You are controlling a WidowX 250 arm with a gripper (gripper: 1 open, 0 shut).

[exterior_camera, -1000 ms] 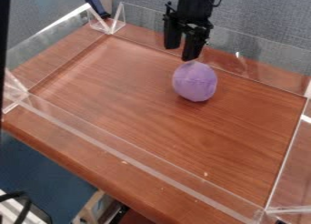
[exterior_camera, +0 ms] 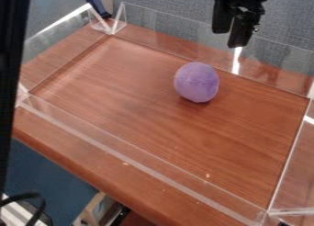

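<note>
A purple ball (exterior_camera: 196,82) rests on the wooden table (exterior_camera: 135,129), a little right of centre and toward the back. My black gripper (exterior_camera: 229,32) hangs high above and behind it to the right, near the back clear wall, apart from the ball. Whether its fingers are open or shut is hard to make out.
Clear acrylic walls (exterior_camera: 172,184) border the table on the sides shown. The wooden surface around the ball is free. A dark blue object (exterior_camera: 98,5) stands beyond the back left corner, and cables lie off the table at the lower left.
My gripper has risen and moved to the right, away from the ball. The ball stays where it was.
</note>
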